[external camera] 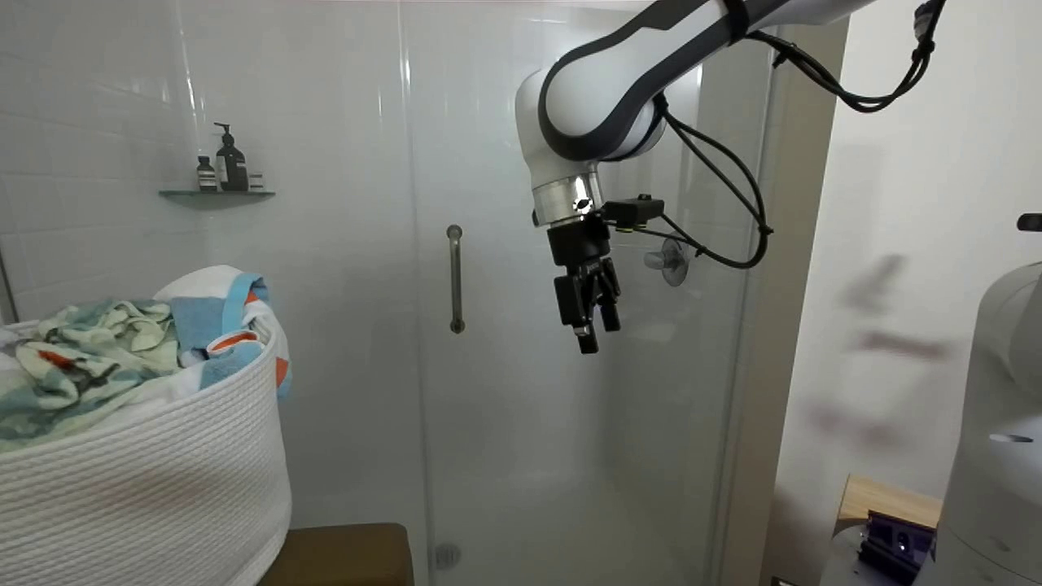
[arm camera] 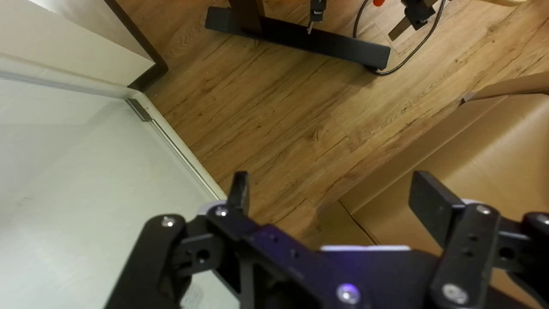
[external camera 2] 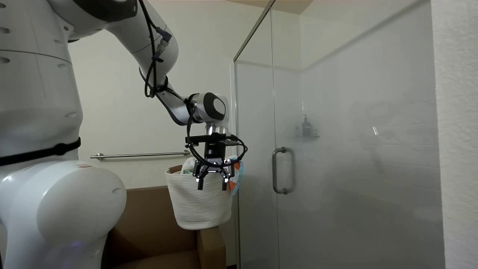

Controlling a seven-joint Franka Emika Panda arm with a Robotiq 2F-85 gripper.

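My gripper (external camera 2: 213, 186) points straight down, open and empty, its two fingertips wide apart. In the wrist view, one black finger (arm camera: 239, 193) is at the left and the other at the right, with bare floor and part of the brown seat visible beyond. A white woven basket (external camera: 146, 478) holds crumpled towels (external camera: 107, 352); one with blue, white and orange patches (external camera: 239, 322) hangs over its rim. From the second exterior view, the basket (external camera 2: 195, 210) appears behind my gripper. A glass shower door (external camera: 566, 420) with a metal handle (external camera: 455, 278) stands shut.
Beneath the basket is a brown armchair (external camera 2: 152, 224). A towel bar (external camera 2: 139, 155) runs along the wall. Dark bottles (external camera: 231, 161) sit on a corner shelf (external camera: 216, 194) inside the shower. In the wrist view, wood floor (arm camera: 267, 108) lies open between the shower and the chair.
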